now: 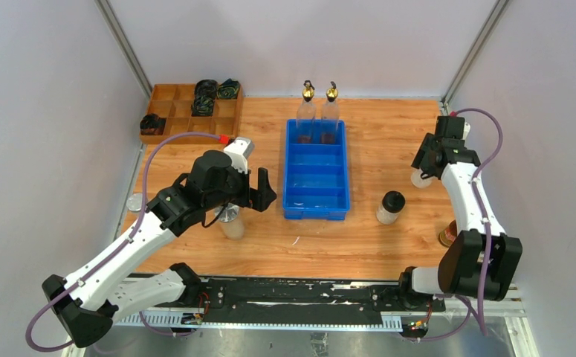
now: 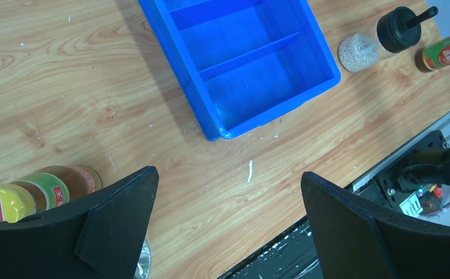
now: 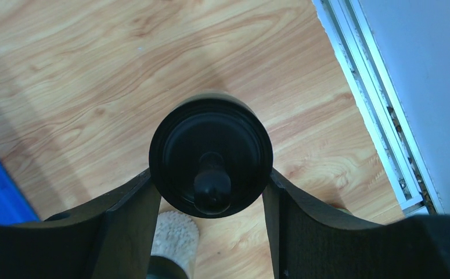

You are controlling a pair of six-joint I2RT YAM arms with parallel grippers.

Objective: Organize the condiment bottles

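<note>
Two clear bottles with gold tops (image 1: 308,111) (image 1: 330,113) stand in the rear compartment of the blue tray (image 1: 350,207), whose other compartments are empty. At the far right, my right gripper (image 1: 421,158) has its fingers on both sides of a black-capped bottle (image 3: 211,148); how firmly they press is unclear. Open and empty, my left gripper hangs left of the tray, above a silver-lidded jar (image 1: 230,224). A black-capped shaker (image 1: 389,209) with white grains stands right of the tray. A brown bottle (image 1: 447,235) is partly hidden by the right arm. A yellow-capped bottle (image 2: 7,203) shows at the lower left.
A wooden divided box (image 1: 164,93) with dark coiled items occupies the back left corner. Another silver lid (image 1: 136,201) shows near the left wall. Bare table lies between the tray and the right gripper.
</note>
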